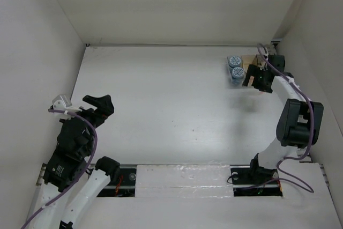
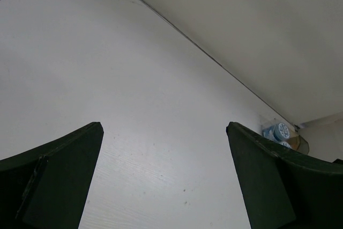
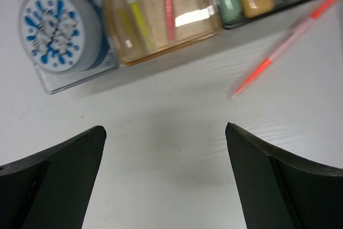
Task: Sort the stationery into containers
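A clear pen with orange-red ends (image 3: pixel 252 80) appears at the upper right of the right wrist view. Its near end lies outside the containers, and its far end runs past the dark container's corner. My right gripper stands open, with only table between its fingers. Beyond it are an amber tray (image 3: pixel 166 50) holding a yellow pen and a red pen, a clear box (image 3: pixel 69 81) with blue-and-white tubs (image 3: pixel 53 33), and a dark container (image 3: pixel 300 5) with green and tan items. My left gripper is open and empty, far left of these.
The containers sit in the back right corner, close to the back wall (image 1: pixel 182 4) and the right wall (image 1: pixel 321 57). The right arm hides part of them from above. The table's centre and left (image 1: pixel 161 100) are clear.
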